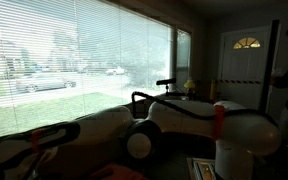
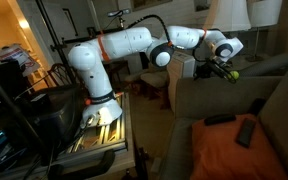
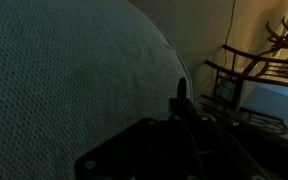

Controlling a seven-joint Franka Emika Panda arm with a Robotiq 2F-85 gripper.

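Observation:
My gripper is a dark shape at the bottom of the wrist view. Its fingers are too dark to show how the fingers stand or whether anything lies between them. Beside and below it spreads the grey sofa fabric point(image 3: 74, 90). In exterior view 2 the white arm point(image 2: 134, 42) reaches across to the far side of the grey sofa point(image 2: 189, 105), and its gripper end point(image 2: 226, 70) is above the sofa, small and dim. A dark remote-like object point(image 2: 246, 130) lies on the orange cushion point(image 2: 224, 150). Another dark item point(image 2: 220, 119) rests on the sofa.
A wide window with blinds point(image 1: 74, 60) fills the left of exterior view 1, with a white door point(image 1: 242, 70) at the right. The wrist view shows wooden furniture point(image 3: 254, 70) standing on the floor beyond the sofa. A lamp point(image 2: 229, 15) stands at the back.

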